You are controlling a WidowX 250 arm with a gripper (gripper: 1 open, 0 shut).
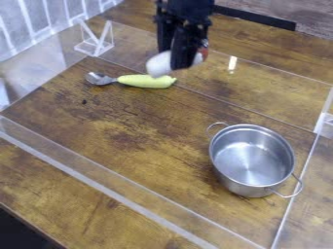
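Observation:
My dark gripper (173,53) is at the top centre, raised above the table, shut on a white object (162,64) whose shape is partly hidden by the fingers. Below and left of it, a metal spoon with a pale green-yellow handle (146,81) lies on the wood. A steel pot (250,159) with two wire handles stands at the lower right.
Clear plastic walls (117,195) border the wooden table (117,146). White brackets stand at the upper left and right edge. The middle and left front are free.

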